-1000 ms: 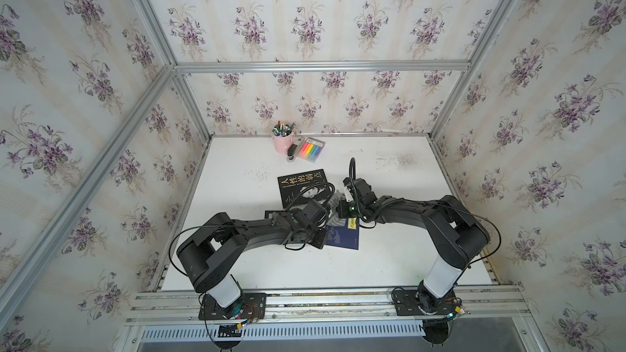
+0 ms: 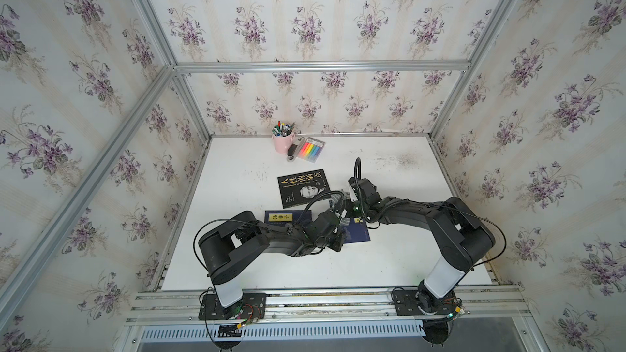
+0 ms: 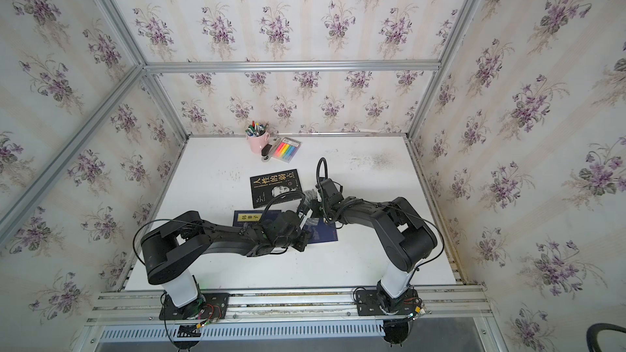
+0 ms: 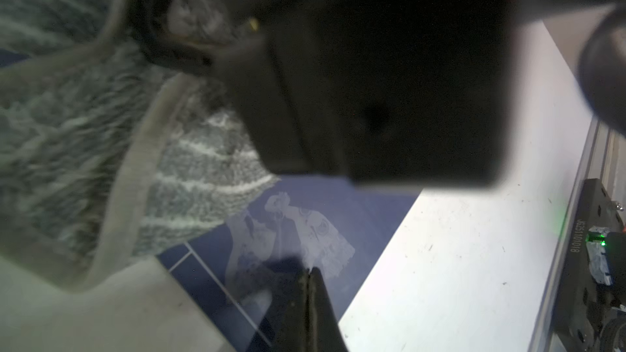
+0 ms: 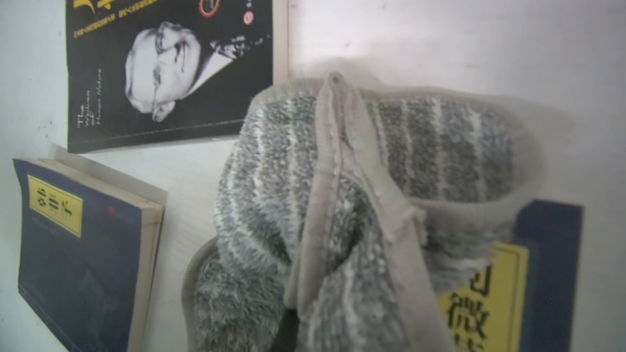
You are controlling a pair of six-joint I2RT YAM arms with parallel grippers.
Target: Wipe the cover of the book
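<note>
A grey striped cloth (image 5: 456, 150) hangs bunched over a navy book with a yellow label (image 5: 547, 273), under my right gripper (image 3: 315, 203); the right gripper is shut on the cloth, as the right wrist view suggests. My left gripper is shut, its tips over the bare navy cover (image 4: 378, 228) beside the cloth, nothing visible between them. A black book with a portrait (image 5: 169, 71) lies behind, and a second navy book (image 5: 78, 254) lies to the left, partly hidden by the left arm in the top views.
A pink pen cup (image 2: 282, 143) and a box of coloured markers (image 2: 311, 150) stand at the back. The table (image 2: 397, 169) is clear at the back right and along both sides.
My left gripper has moved right and slightly toward the front. The right gripper has shifted slightly right, and the navy book beneath has moved right.
</note>
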